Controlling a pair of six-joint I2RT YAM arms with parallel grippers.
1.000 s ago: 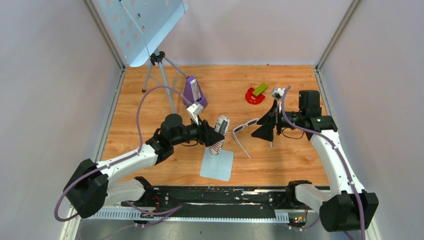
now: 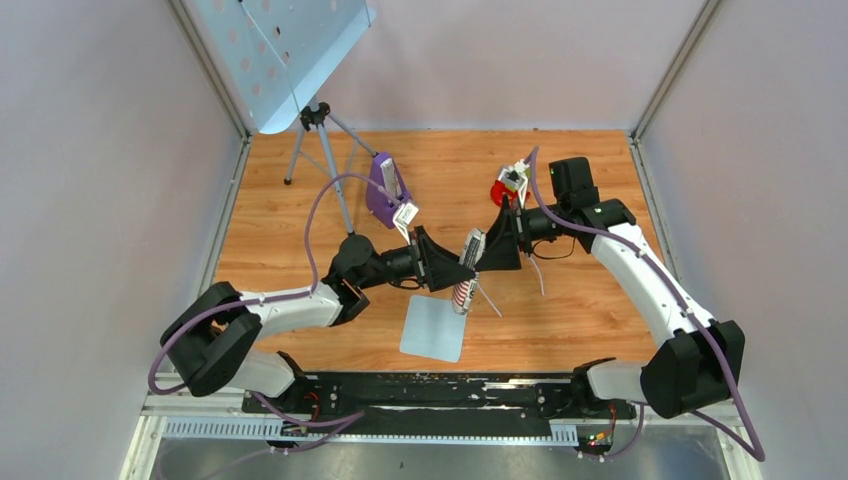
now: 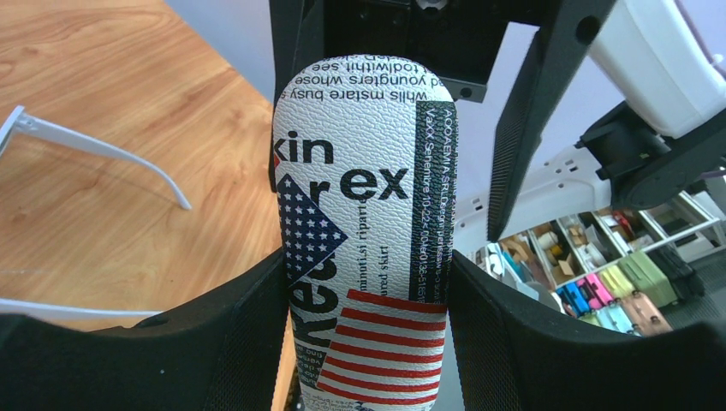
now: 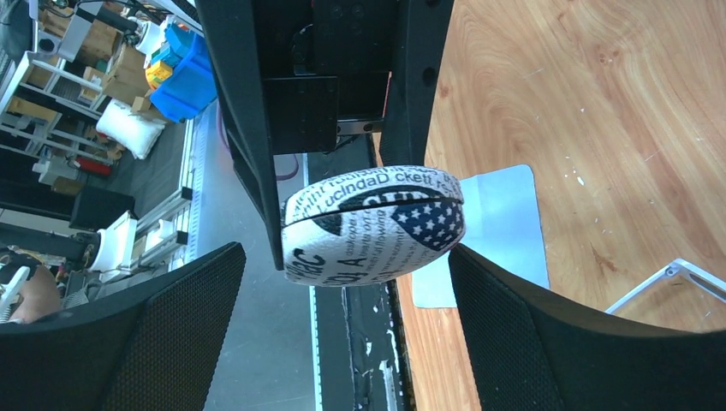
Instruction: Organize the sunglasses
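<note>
A glasses case printed with newspaper lettering and a US flag is held upright by my left gripper, which is shut on it; the left wrist view shows it between the fingers. My right gripper is open at the case's upper right, with the case between or just beyond its fingertips in the right wrist view. White sunglasses lie on the table beneath the arms, mostly hidden in the top view.
A light blue cloth lies at the front middle. A purple holder stands at the back, beside a tripod with a panel. A red object is at the back right.
My left gripper has carried the case right and slightly up. My right gripper has moved left and toward the back, closing in on the case over the sunglasses.
</note>
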